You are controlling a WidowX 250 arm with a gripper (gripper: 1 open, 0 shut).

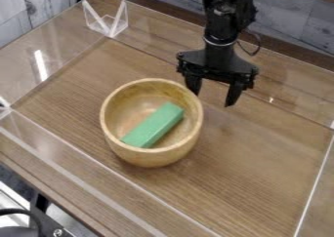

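Observation:
A tan bowl [178, 147] sits on the wooden table left of centre, holding a green rectangular block [152, 125]. Behind it, right of centre, my black gripper [214, 86] hangs low over the table from the arm above, its fingers spread apart and open. No object shows between them. The left finger is close to the bowl's back right rim; whether it touches cannot be told.
The wooden table [255, 173] is bare on the right, in front and at the left. A wall [294, 21] runs along the back. A small white wire-like piece [111, 17] stands at the back left.

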